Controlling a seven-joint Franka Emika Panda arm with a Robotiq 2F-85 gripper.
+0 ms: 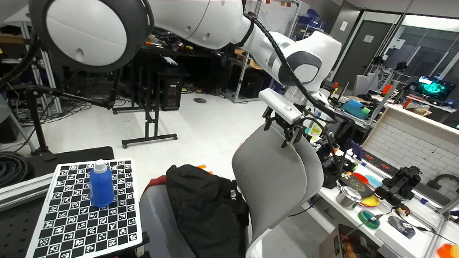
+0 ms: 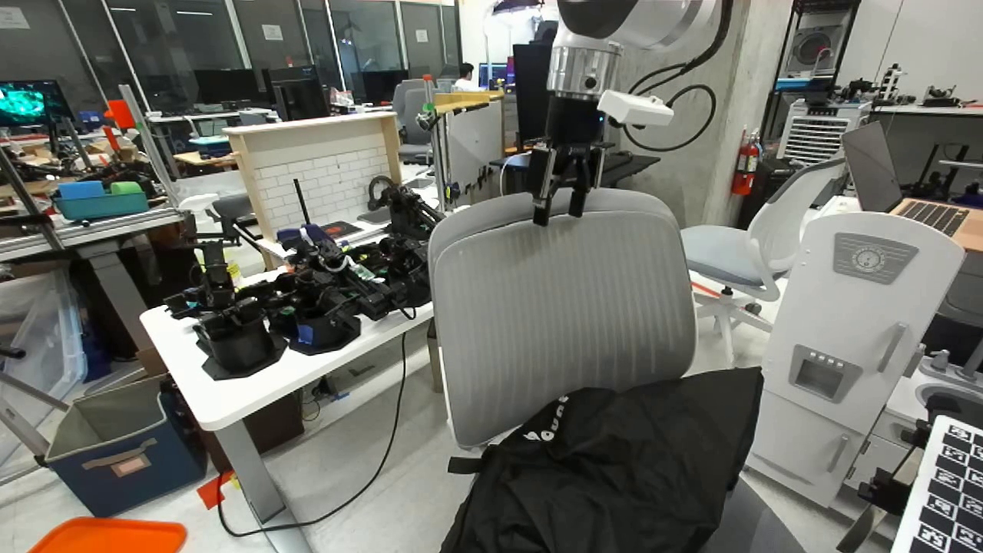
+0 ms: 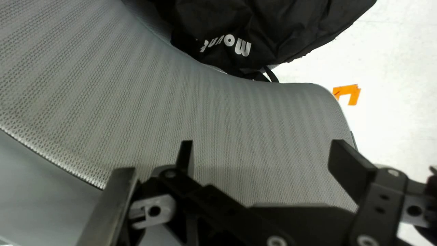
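Note:
My gripper stands open at the top of the grey chair's backrest (image 2: pixel 562 313), its two fingers spread apart. In the wrist view the mesh of the backrest fills the space beyond the fingertips; nothing is held. Whether the fingers touch the chair I cannot tell. A black cloth item (image 1: pixel 202 210) with white lettering lies crumpled on the chair seat, below and away from the gripper. To the left in exterior view 1, a blue bottle (image 1: pixel 101 185) with a white cap stands upright on a checkered marker board (image 1: pixel 47 232).
A white table (image 2: pixel 207 392) holding black robot arms stands beside the chair. A toy fridge (image 2: pixel 829 369) is on the chair's other side in exterior view 2. Open floor (image 1: pixel 202 142) stretches behind the black cloth. An orange piece (image 3: pixel 347 93) lies on the floor.

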